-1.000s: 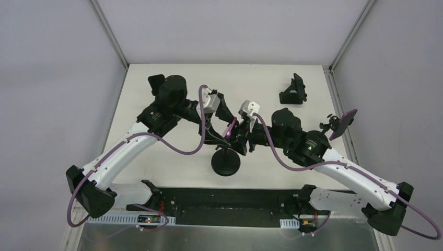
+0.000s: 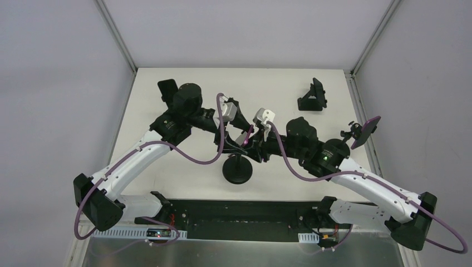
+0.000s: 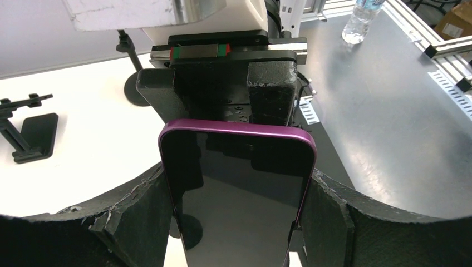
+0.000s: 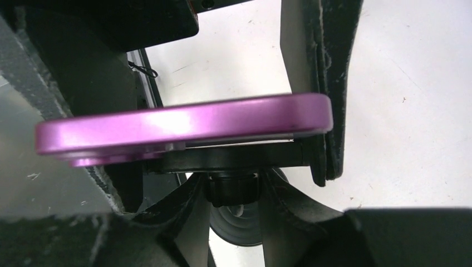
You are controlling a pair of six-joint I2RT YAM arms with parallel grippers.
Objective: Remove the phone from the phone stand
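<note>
The phone (image 3: 236, 194), with a purple rim (image 4: 183, 122), is upright between my grippers at the table's middle. In the left wrist view my left gripper has a finger at each side of it, part open. In the right wrist view the phone's edge crosses the view above the holder of the stand (image 4: 234, 186), where my right gripper is at the stand's neck; whether it grips is unclear. The stand's round base (image 2: 237, 172) is above the table, below both.
A black stand (image 2: 311, 97) stands at the back right. Another phone on a mount (image 2: 363, 133) is at the right. The white table (image 2: 250, 83) is clear at the back middle. A water bottle (image 3: 360, 19) stands on a metal surface beyond the table.
Both grippers have shifted slightly, the left arm a little rightward. The stand's base has moved slightly left and back.
</note>
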